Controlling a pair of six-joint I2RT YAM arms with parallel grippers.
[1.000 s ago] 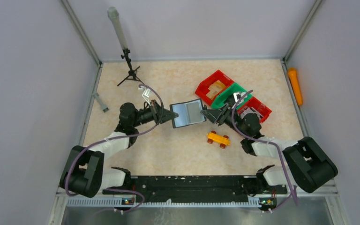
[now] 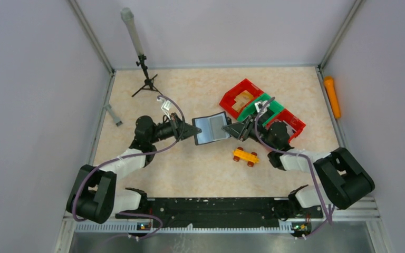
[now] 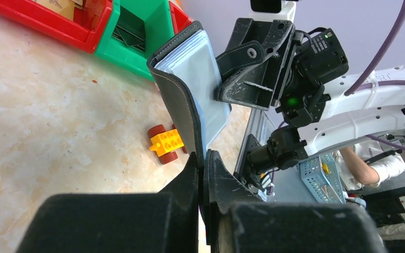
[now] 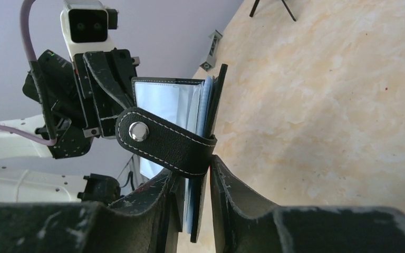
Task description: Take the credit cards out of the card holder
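A black leather card holder (image 2: 211, 127) with clear sleeves stands opened between my two grippers, above the table. My left gripper is shut on one cover edge of the holder (image 3: 179, 100). From the other side my right gripper (image 2: 230, 127) is at the holder's strap side; in the right wrist view its fingertips (image 4: 217, 171) are around the holder's edge, just below the snap strap (image 4: 161, 141). Whether they grip it firmly I cannot tell.
Red and green bins (image 2: 237, 95) stand at the back right. A yellow toy car (image 2: 246, 156) lies below the holder. A tripod (image 2: 147, 81) stands at the back left. The table's middle front is clear.
The right arm has shifted slightly, its wrist moving a little up and left in the top view. The left arm and the holder have barely moved.
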